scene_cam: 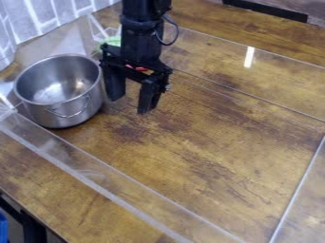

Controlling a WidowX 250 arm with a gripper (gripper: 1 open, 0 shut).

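The black robot arm reaches down from the top centre to my gripper [135, 95], whose two dark fingers are spread apart low over the wooden table [216, 161], just right of a large steel pot [57, 102]. Behind the gripper, something small and orange-red [143, 68] is partly hidden by the arm, as is a green item [110, 45]. I cannot make out anything held between the fingers.
Clear plastic sheets or edges run along the left and right of the table. The middle and right of the wooden surface are bare. A pale cloth or wall covering is at the back left.
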